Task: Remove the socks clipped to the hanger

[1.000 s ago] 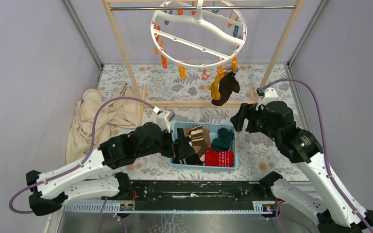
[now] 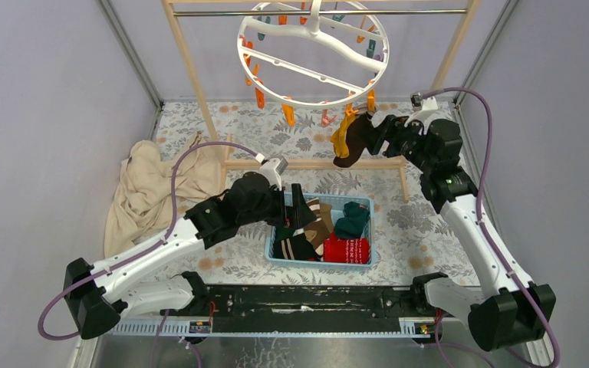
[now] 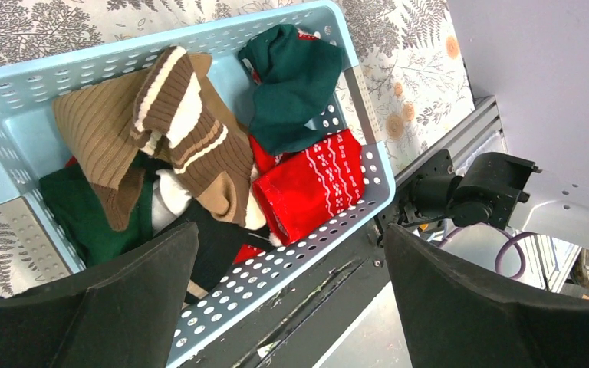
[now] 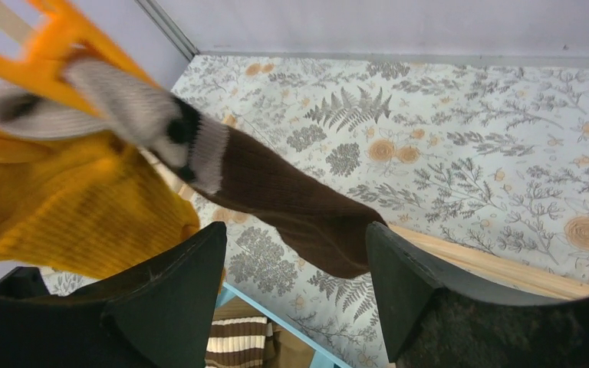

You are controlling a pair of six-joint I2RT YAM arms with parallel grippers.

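Observation:
From the round white hanger (image 2: 287,31) hang a yellow sock (image 2: 340,142) and a dark brown sock (image 2: 358,136), clipped at its front right edge. Orange clips (image 4: 65,46) hold their grey upper ends in the right wrist view, where the brown sock (image 4: 291,195) slants down between the fingers of my right gripper. Those fingers are apart, the sock's toe near the right one; whether they touch is unclear. Over the blue basket (image 3: 387,172), my left gripper (image 2: 299,216) stands open with nothing between its fingers.
Several socks fill the basket, among them a striped brown one (image 3: 218,157), a red one (image 3: 318,188) and a green one (image 3: 295,84). A beige cloth (image 2: 142,195) lies on the left. Empty clips (image 2: 288,115) hang around the ring. A wooden bar (image 2: 307,164) runs behind the basket.
My right gripper has moved up and away from beside the basket to the brown sock. The left one has shifted slightly to the right over the basket. The socks hang as before.

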